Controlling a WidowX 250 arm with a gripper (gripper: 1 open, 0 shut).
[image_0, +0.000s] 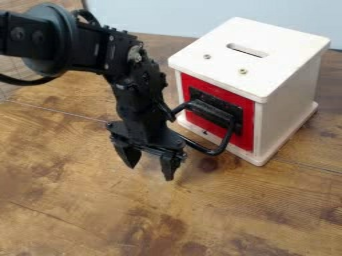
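A black robot arm reaches in from the upper left, its gripper (147, 160) hanging low over the wooden floor (241, 215) with two fingers apart and nothing visible between them. Right of it stands a white wooden box (285, 110) with a slot in the top, a red front panel (190, 121) and a black fitting (214, 105) on that panel. A black bent bar or tube runs from the fitting down behind the gripper and back to the fitting.
The wooden floor in front and to the left is clear. A pale blue-grey wall runs along the back. A cable loops at the far left.
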